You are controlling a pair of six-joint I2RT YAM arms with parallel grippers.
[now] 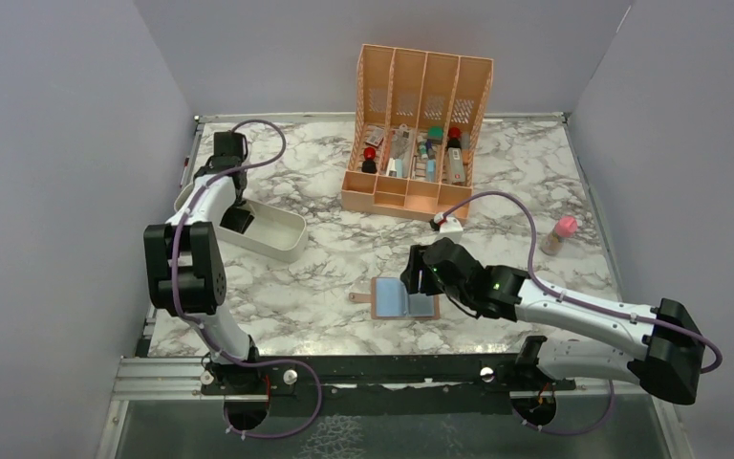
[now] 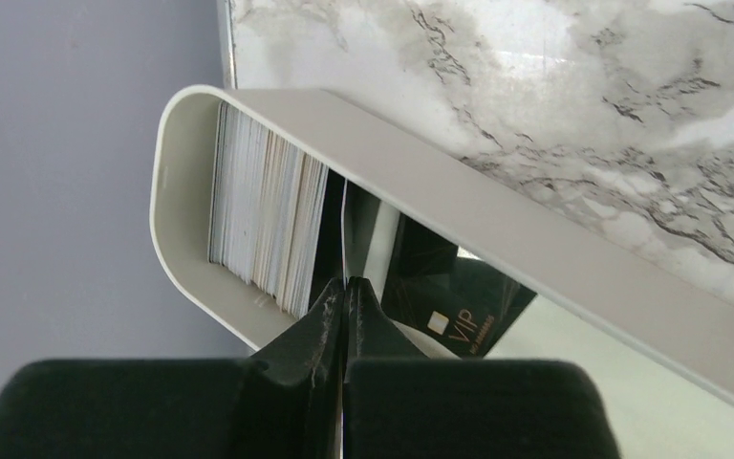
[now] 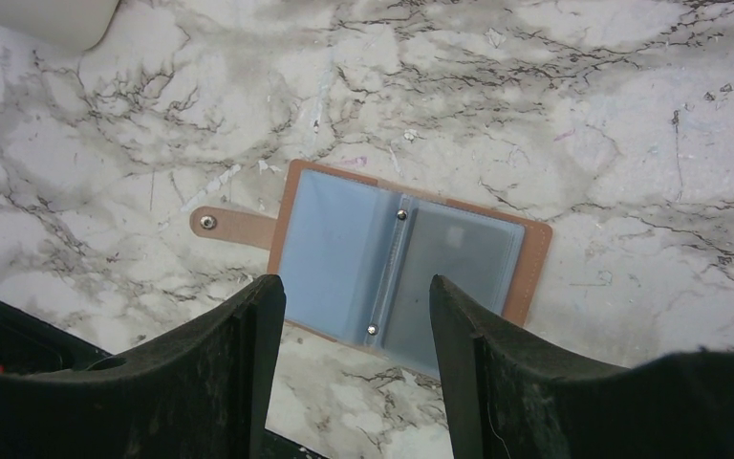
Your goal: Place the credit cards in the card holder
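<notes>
In the left wrist view, my left gripper is shut on a thin card [image 2: 345, 225], which stands edge-on between its fingertips. Left of it, a row of upright cards [image 2: 260, 215] is packed against the end of the cream bin [image 2: 440, 206]. To its right a black VIP card [image 2: 461, 304] lies in the bin. The tan card holder [image 1: 392, 298] lies unfolded on the marble table, its clear sleeves facing up. Over the holder, my right gripper is open and empty, its fingers well apart.
A peach organizer [image 1: 406, 196] with bottles and small items stands at the back centre. At the right sits a pink-capped shaker [image 1: 559, 234]. Bare marble [image 1: 334, 229] separates bin and holder.
</notes>
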